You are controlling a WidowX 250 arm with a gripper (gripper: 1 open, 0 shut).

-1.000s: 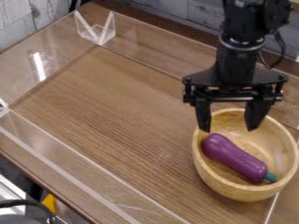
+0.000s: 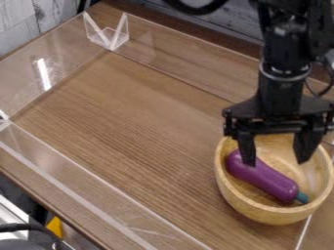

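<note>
My gripper point(image 2: 271, 136) hangs open, its black fingers spread low over the rear part of a yellow bowl point(image 2: 239, 198) at the right of the camera view. In the bowl lies a purple eggplant-like object point(image 2: 263, 178) with a teal tip, under the front of the gripper. Nothing shows between the fingers. The gripper's body hides part of the table and the bowl's back rim.
The wooden table point(image 2: 117, 117) is clear across the middle and left. A clear V-shaped plastic piece point(image 2: 107, 31) stands at the back left. A small yellow object point(image 2: 54, 225) is at the bottom-left edge.
Over the last second my gripper has come lower and nearer, over the bowl, now covering more of its back part. The bowl and purple object look unmoved.
</note>
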